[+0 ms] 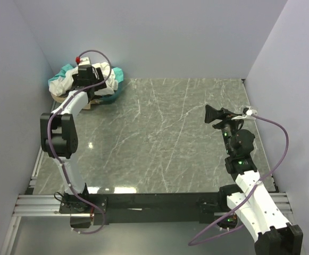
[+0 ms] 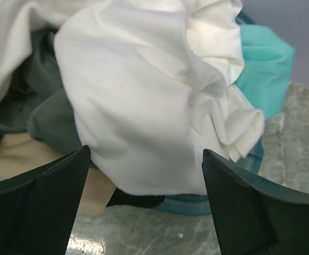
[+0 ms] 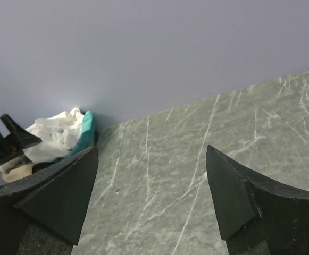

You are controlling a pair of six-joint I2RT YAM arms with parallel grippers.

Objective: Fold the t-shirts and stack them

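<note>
A heap of shirts fills a teal basket [image 1: 111,98] in the far left corner. White cloth [image 2: 138,101] lies on top, with dark green cloth [image 2: 56,119], tan cloth [image 2: 93,194] and turquoise cloth [image 2: 266,66] around it. My left gripper [image 1: 93,79] is over the heap, its fingers open, the white cloth showing between and beyond the fingers; whether they touch it I cannot tell. On the right, my right gripper [image 1: 211,118] hangs open above the table, only bare surface between its fingers.
The grey marbled table [image 1: 154,133] is bare across its middle and right. Grey walls [image 1: 154,37] close in the back and both sides. Purple cables [image 1: 282,154] loop along both arms.
</note>
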